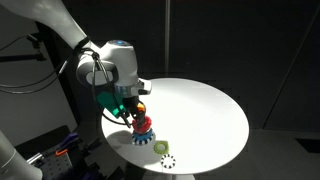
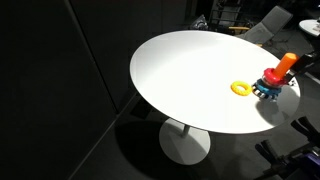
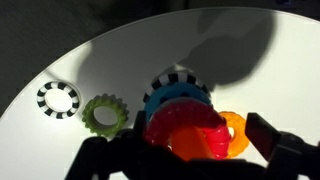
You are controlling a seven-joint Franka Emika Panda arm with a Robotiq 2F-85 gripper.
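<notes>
A toy stack stands near the table's edge. An orange post point(image 2: 285, 66) tops it, above a red ring point(image 3: 178, 117) and a blue layer point(image 2: 266, 87). At its base is a black-and-white edge point(image 3: 180, 78). Straddling the top of the stack, my gripper is open, its dark fingers point(image 3: 282, 145) standing on either side of the orange post. Whether they touch it cannot be told. The gripper partly hides the red ring point(image 1: 145, 126) in exterior view 1.
A yellow ring point(image 3: 237, 134) lies close beside the stack. On the other side are a green ring point(image 1: 161, 147) and a black-and-white ring point(image 1: 168, 160), both flat on the white table point(image 1: 205, 115). Much of the tabletop is clear.
</notes>
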